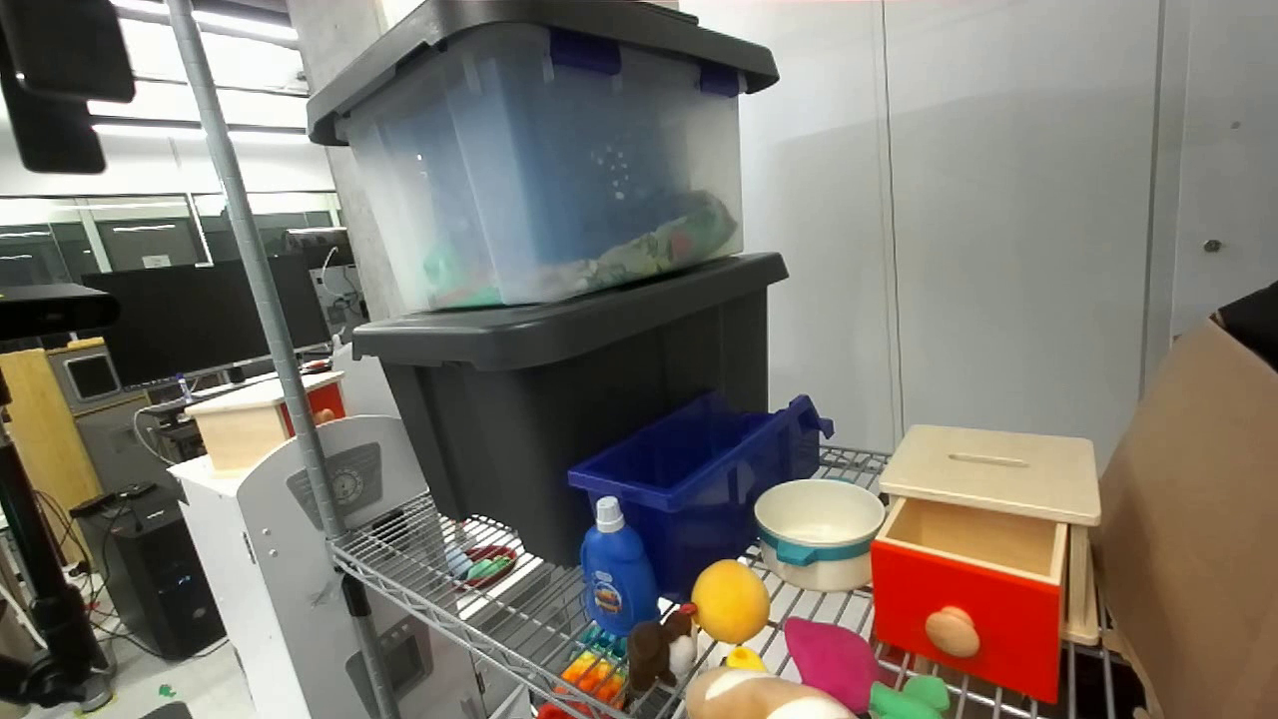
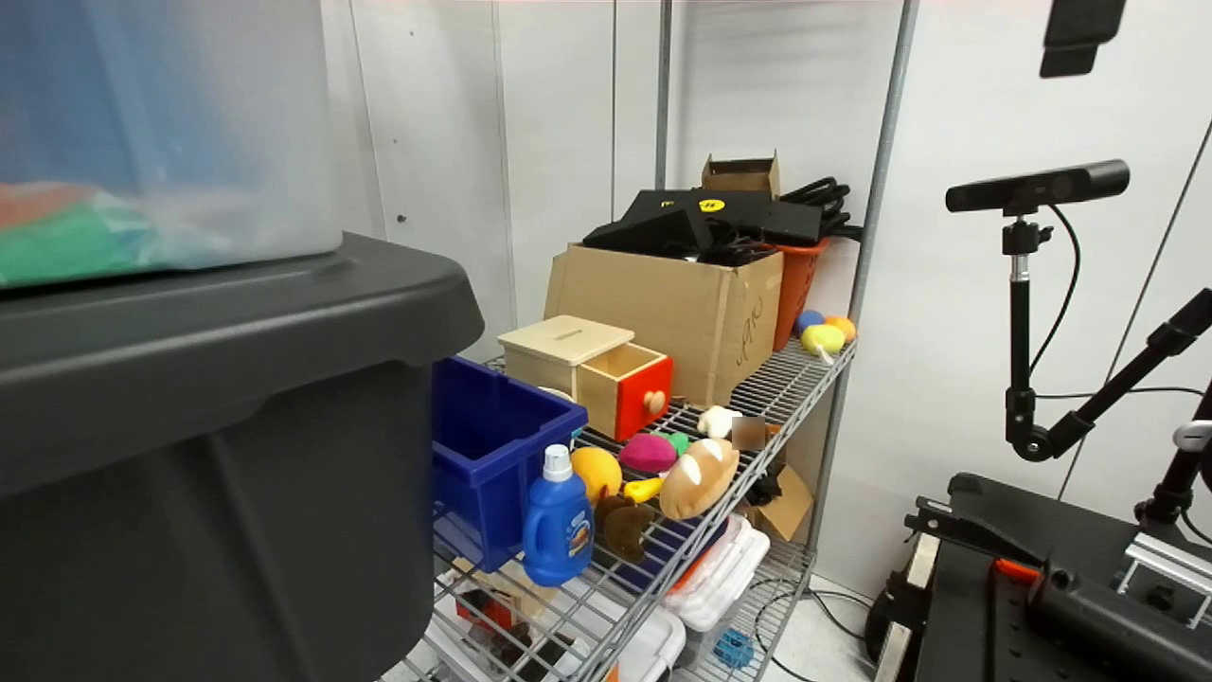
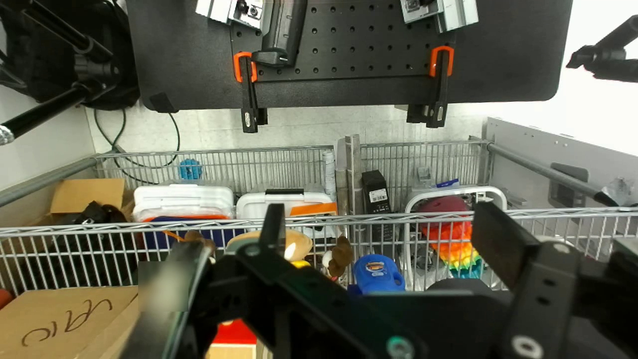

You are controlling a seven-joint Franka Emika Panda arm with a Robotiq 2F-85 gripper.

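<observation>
My gripper stands open in the wrist view, its two black fingers wide apart and no object held between them. Beyond and below it runs the wire shelf. On that shelf, a wooden box (image 1: 991, 462) has its red-fronted drawer (image 1: 967, 605) pulled out, and the visible part of the drawer's inside is bare. A cream pot (image 1: 818, 507) with teal handles stands beside it, with a blue bin (image 1: 719, 473) to its left. In front are a blue detergent bottle (image 2: 557, 517), an orange ball (image 2: 596, 471), a bread-shaped toy (image 2: 698, 478) and a magenta toy (image 2: 649, 453).
A large grey tote (image 1: 575, 407) carries a clear bin (image 1: 551, 168), walling off one side of the shelf. A cardboard box (image 2: 653, 316) flanks the wooden box. The shelf's front rail (image 3: 179, 226) crosses the wrist view. Open room lies between the shelf and the black robot base (image 3: 353, 89).
</observation>
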